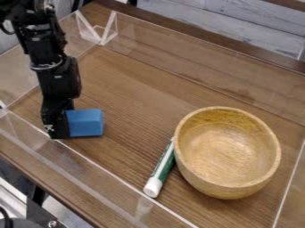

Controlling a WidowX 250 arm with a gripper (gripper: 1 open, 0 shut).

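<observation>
My black gripper (57, 118) reaches down at the left of the camera view and is low on the table, at a blue block (85, 121). It appears shut on the block's left end; the fingers are dark and hard to tell apart. The block lies at table level.
A tan oval bowl (226, 151) sits at the right, with a white-and-green marker (161, 167) lying along its left side. A white object (98, 28) is at the upper left. The middle and back of the wooden table (179, 67) are clear.
</observation>
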